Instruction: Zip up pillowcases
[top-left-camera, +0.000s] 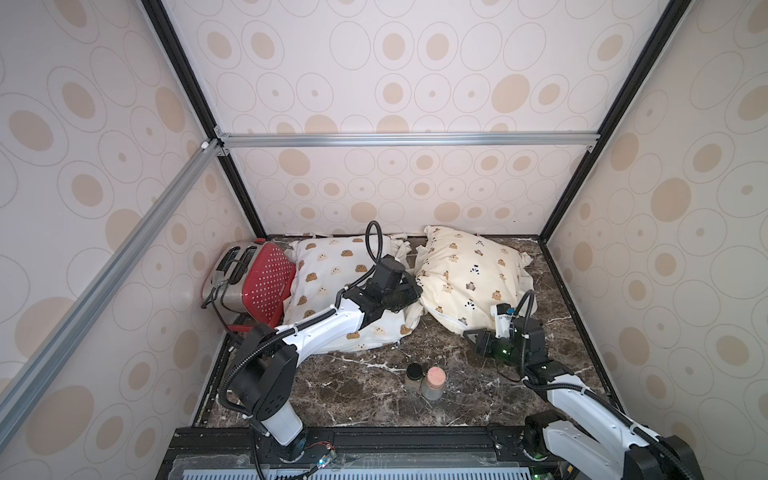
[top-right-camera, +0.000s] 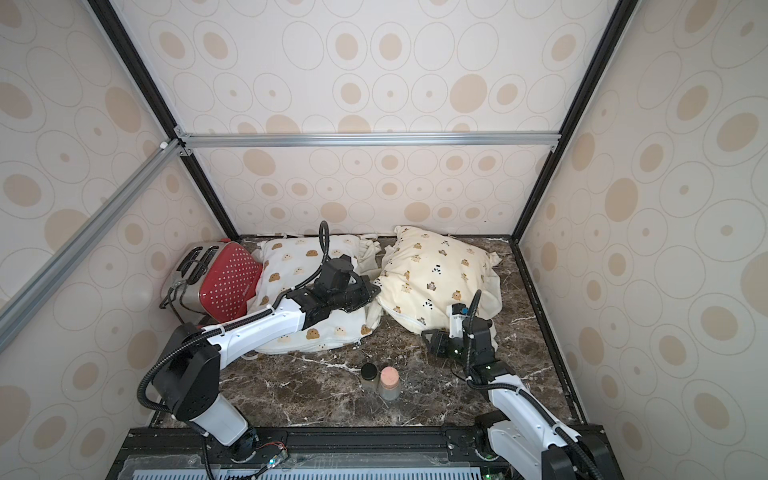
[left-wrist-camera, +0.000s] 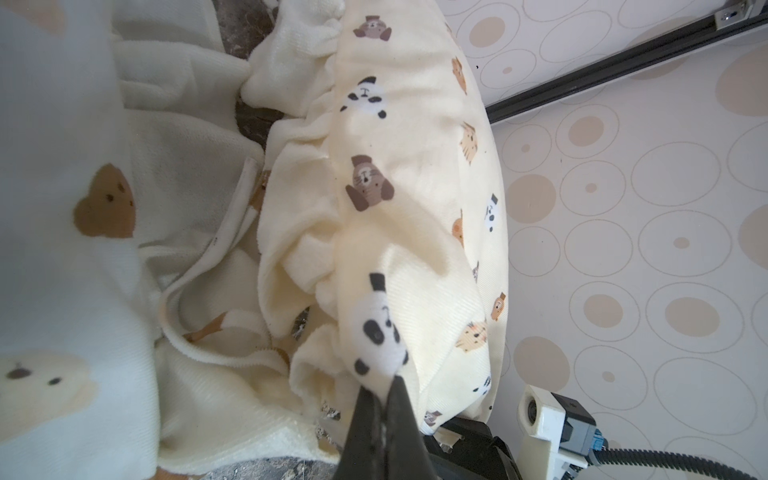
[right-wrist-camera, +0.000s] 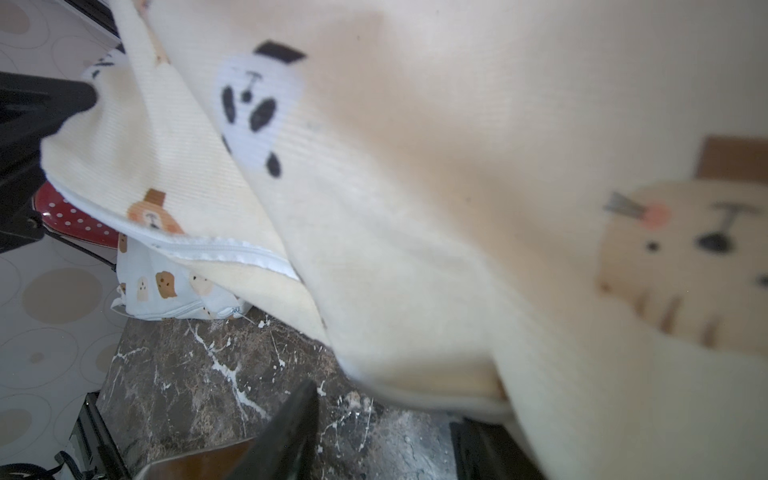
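Note:
The cream pillowcase with animal prints lies plump at the back right. My left gripper is shut on its near-left edge, pulling the cloth into a peak by a panda print. In the right wrist view a white zipper runs along the lower edge, partly hidden by a fold. My right gripper stands low at the near edge, its fingers apart, below the hanging hem; no cloth shows clamped between them. The zipper's pull cannot be made out. A white pillowcase with brown prints lies to the left, partly under my left arm.
A red dotted toaster stands at the far left. Two small jars, one black-lidded and one pink-lidded, stand on the marble surface in front. Walls close in the back and sides.

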